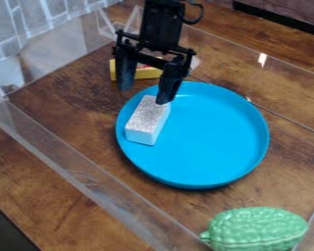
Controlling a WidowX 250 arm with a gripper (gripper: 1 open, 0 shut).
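Observation:
My black gripper point(146, 74) is open above the upper left rim of a blue plate point(206, 142). A white speckled block point(146, 121) lies on the plate's left side, just below the gripper. Behind the gripper, a yellow block point(140, 72) sits on the wooden table, partly hidden by it.
A green textured vegetable-like object point(255, 229) lies at the lower right. Clear plastic walls edge the wooden table point(62, 98). The table's left part is bare.

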